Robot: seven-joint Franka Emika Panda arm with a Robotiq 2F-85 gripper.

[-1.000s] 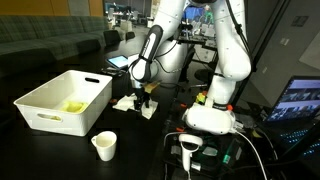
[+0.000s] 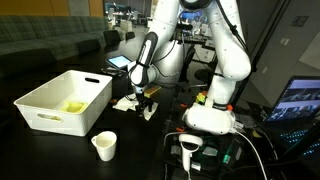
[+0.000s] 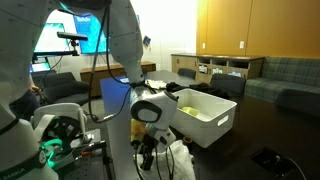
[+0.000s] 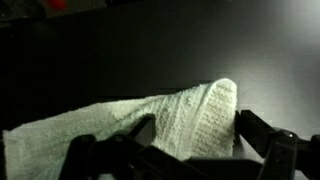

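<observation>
A white cloth (image 4: 75, 130) lies crumpled on the dark table; it also shows in exterior view 1 as a pale patch (image 2: 125, 103). Right over the cloth, low at the table, is my gripper. Its two black fingers stand apart, open, with part of the cloth showing in the gap. The right finger (image 4: 268, 143) is close by the cloth's right edge; whether it touches cannot be told. In exterior view 2 the arm hides part of the cloth (image 3: 183, 163).
Left of the cloth stands a white bin (image 2: 58, 122) with a yellow item (image 2: 73, 106) inside. A white mug (image 2: 105, 147) is nearer the front. Dark bare table (image 2: 60, 160) surrounds them. Cables and other gear lie around the arm's base on the right.
My gripper has shifted or turned slightly over the cloth. The bin, mug and cloth look unmoved.
</observation>
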